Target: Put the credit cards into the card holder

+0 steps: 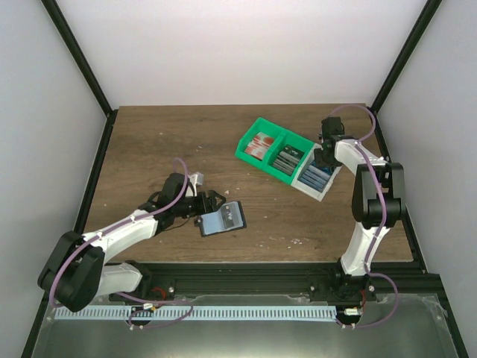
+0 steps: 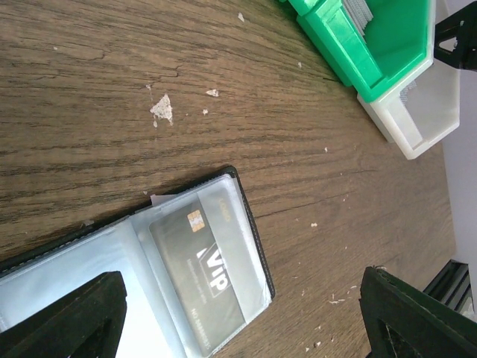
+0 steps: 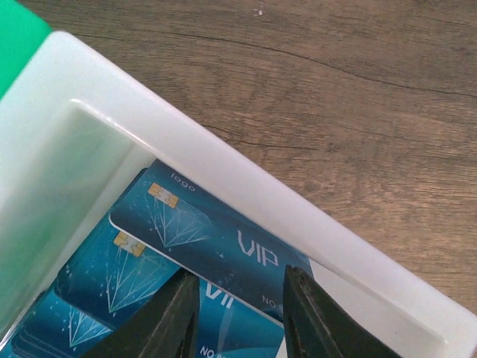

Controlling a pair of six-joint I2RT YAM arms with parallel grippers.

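The card holder (image 2: 138, 246) lies unfolded on the table under my left gripper. One grey VIP card (image 2: 197, 261) sits in the clear pocket on its right side. That gripper stands open, its fingers (image 2: 82, 317) spread over the holder with nothing between them. At the back right, my right gripper is down at the white bin (image 3: 179, 142), fingers part open. Its fingertips are at the topmost blue VIP card (image 3: 201, 231), which leans on the bin wall above more blue cards (image 3: 112, 272). Whether the fingers touch that card I cannot tell.
A green two-part bin (image 1: 274, 149) adjoins the white one; its compartments hold red cards (image 1: 259, 145) and dark grey cards (image 1: 288, 159). Bare wooden table (image 1: 186, 142) lies to the left and in front of the bins.
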